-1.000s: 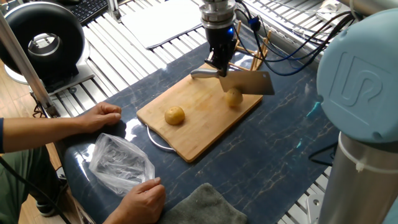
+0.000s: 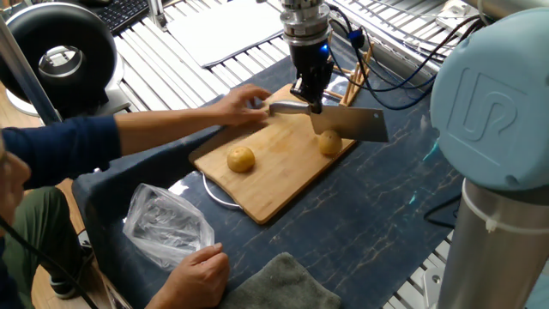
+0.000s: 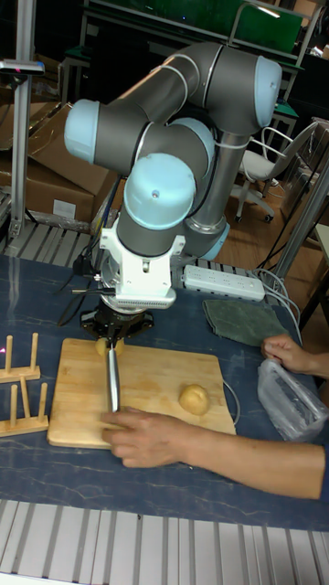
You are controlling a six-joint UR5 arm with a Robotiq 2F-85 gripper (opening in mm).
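Note:
My gripper (image 2: 314,105) points down over the cutting board, shut on a cleaver (image 2: 360,126) near where handle meets blade. The blade reaches out to the right in exterior view 1, partly in front of one round yellow-brown potato (image 2: 328,143); whether they touch, I cannot tell. A person's hand (image 2: 244,106) is at the free end of the silver handle (image 3: 113,378). Another potato (image 2: 241,159) rests on the wooden board (image 2: 273,184), clear of the blade. In exterior view 3 the gripper's fingers and most of the blade are hard to make out.
A clear plastic bag (image 2: 167,227) lies under the person's other hand (image 2: 197,276). The grey cloth (image 2: 281,287) is close by. Wooden rack pegs (image 3: 25,395) stand beside the board. The dark table right of the board in exterior view 1 is clear.
The person's hand has come from the table's left edge over to the cleaver handle. My gripper and the cleaver have shifted slightly right and down in exterior view 1.

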